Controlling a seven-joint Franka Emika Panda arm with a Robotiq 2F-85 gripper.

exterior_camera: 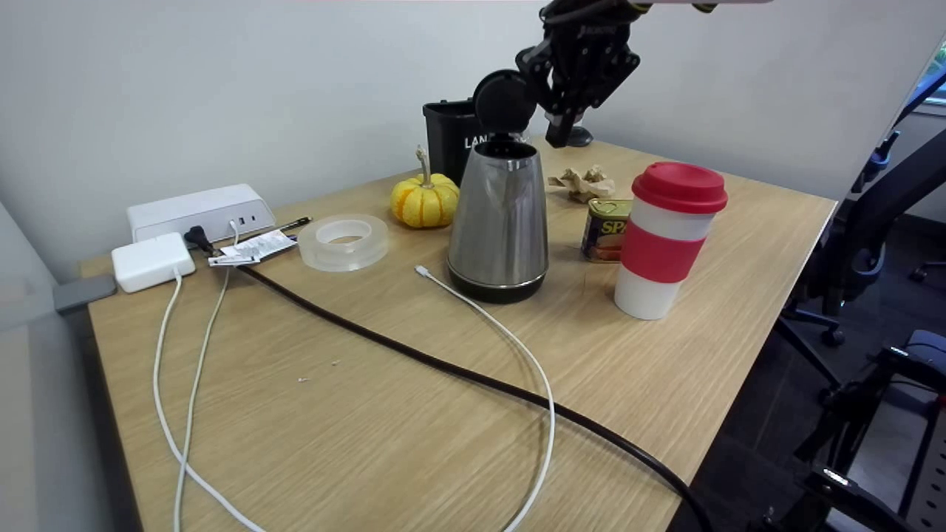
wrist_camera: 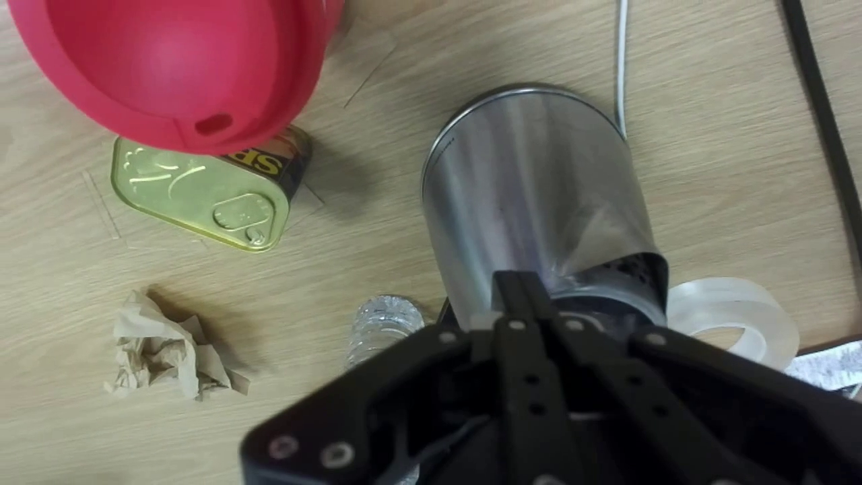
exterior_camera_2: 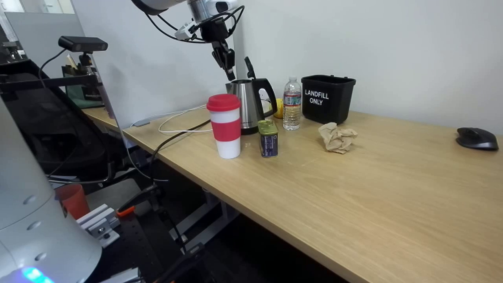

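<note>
A steel electric kettle (exterior_camera: 498,217) stands upright on the table. Its black lid (exterior_camera: 503,102) is raised, leaving the mouth uncovered; in exterior view 2 the lid (exterior_camera_2: 250,68) stands up above the black handle (exterior_camera_2: 268,94). My gripper (exterior_camera: 556,137) hangs above the kettle's rim, pointing down, its fingers together. Exterior view 2 puts the gripper (exterior_camera_2: 231,77) at the mouth's left edge. Below the shut gripper in the wrist view is the kettle body (wrist_camera: 525,178), partly covered by the fingers. Nothing shows between them.
Close by stand a red-and-white cup (exterior_camera: 661,253), a Spam can (exterior_camera_2: 268,136) and a water bottle (exterior_camera_2: 292,106). A yellow pumpkin (exterior_camera: 426,200), a tape roll (exterior_camera: 344,244) and a black bin (exterior_camera_2: 325,101) lie further back. Cables (exterior_camera: 390,347) cross the table's front.
</note>
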